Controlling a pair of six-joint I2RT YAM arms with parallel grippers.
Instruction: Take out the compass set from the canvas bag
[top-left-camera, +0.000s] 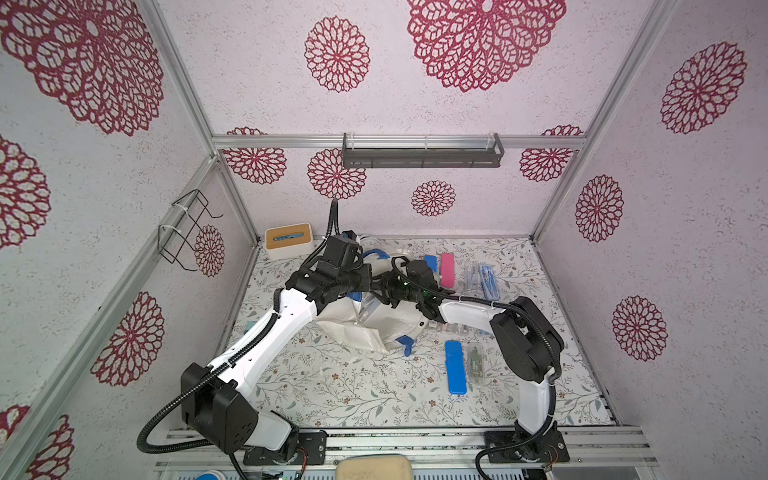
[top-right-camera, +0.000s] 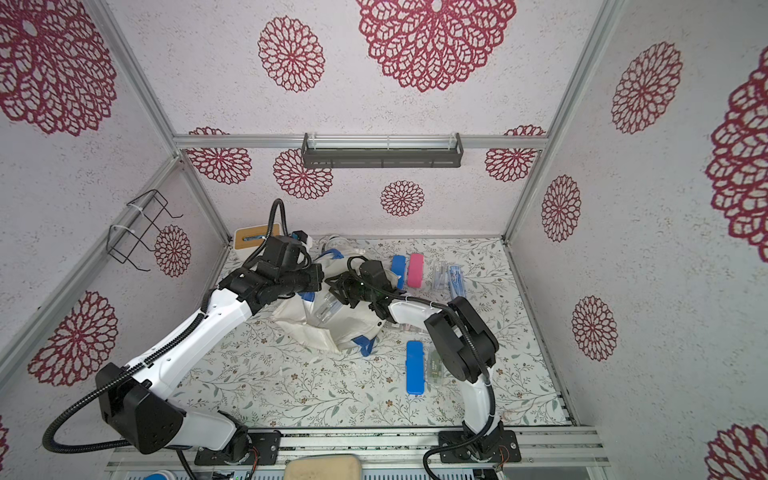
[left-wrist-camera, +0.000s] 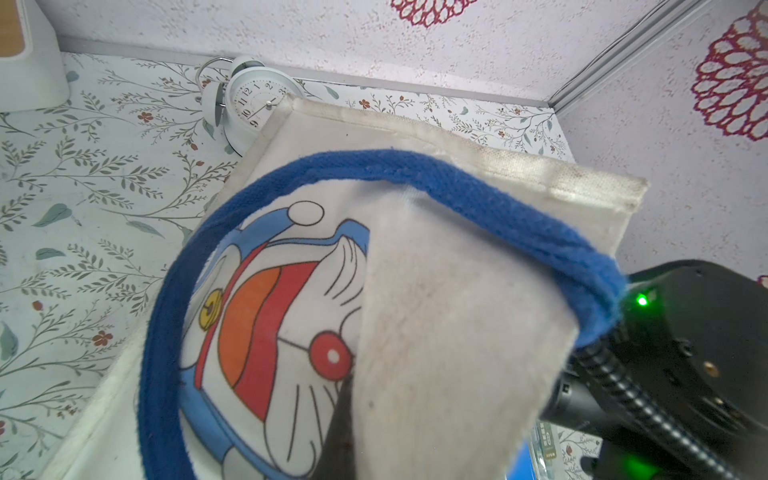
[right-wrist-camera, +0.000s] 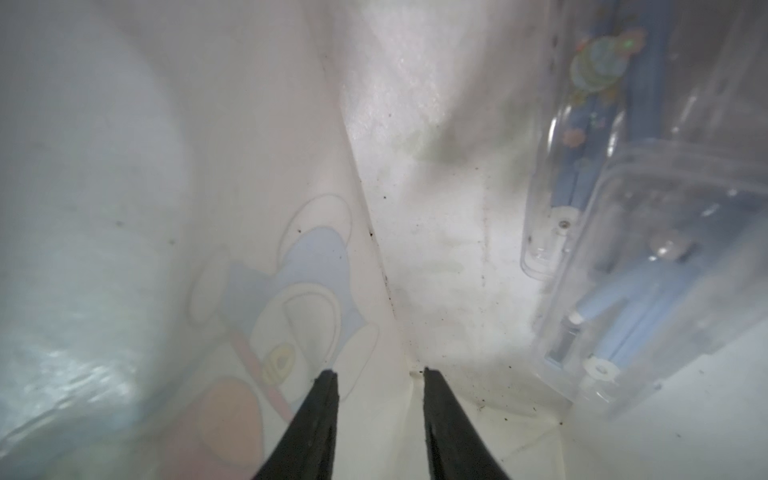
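The white canvas bag (top-left-camera: 356, 336) with blue handles lies open at the centre; in the left wrist view its cartoon print and blue handle (left-wrist-camera: 488, 212) fill much of the frame. My left gripper is at the bag's upper left part, its fingers mostly hidden by canvas, so its state is unclear. My right gripper reaches into the bag, fingers apart, nothing between them. Inside, beside those fingers to the upper right in the right wrist view, lie two clear plastic cases (right-wrist-camera: 640, 296) with blue compass tools.
A blue case (top-left-camera: 455, 368) lies front right, with pink (top-left-camera: 447, 269) and clear cases (top-left-camera: 488, 280) behind. A wooden-topped box (top-left-camera: 288, 240) and white alarm clock (left-wrist-camera: 256, 108) stand at the back. The front left table is clear.
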